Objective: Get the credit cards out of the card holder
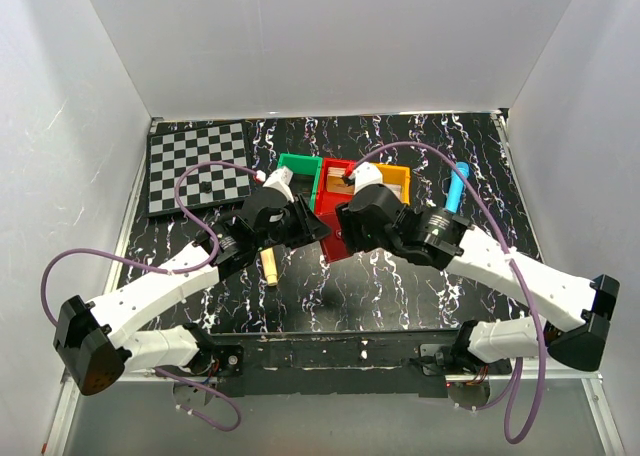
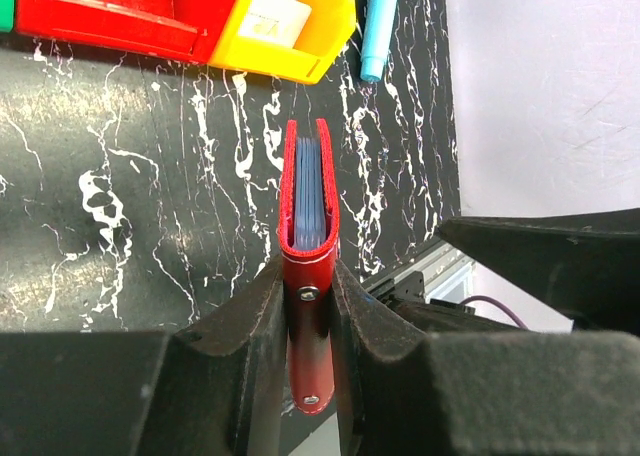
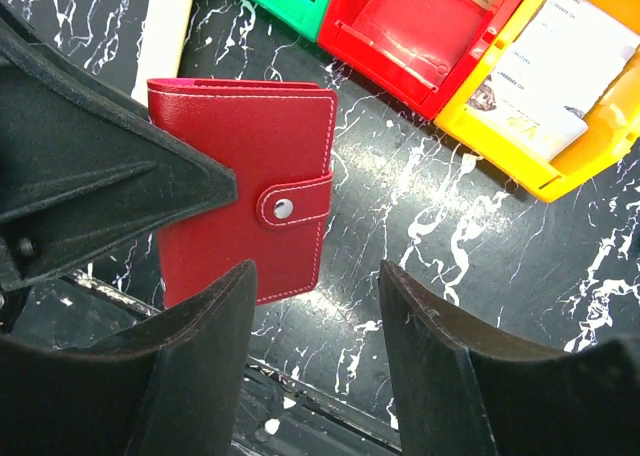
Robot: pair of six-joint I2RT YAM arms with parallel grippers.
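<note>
Held up above the table is the red card holder (image 3: 240, 201), a folded wallet with white stitching and a snap strap that looks fastened in the right wrist view. My left gripper is shut on it. Looking into the holder's edge in the left wrist view, I see a stack of clear sleeves (image 2: 309, 196) between its red covers; single cards cannot be made out. My right gripper stands part open beside the holder's strap side, its fingers apart and nothing between them.
Behind the arms stand a green bin (image 1: 299, 163), a red bin (image 3: 410, 46) and a yellow bin (image 3: 545, 166) holding white packets. A chessboard (image 1: 196, 166) lies at left, a cream roll (image 1: 269, 267) nearby, a blue tube (image 1: 456, 188) at right. The table's front middle is clear.
</note>
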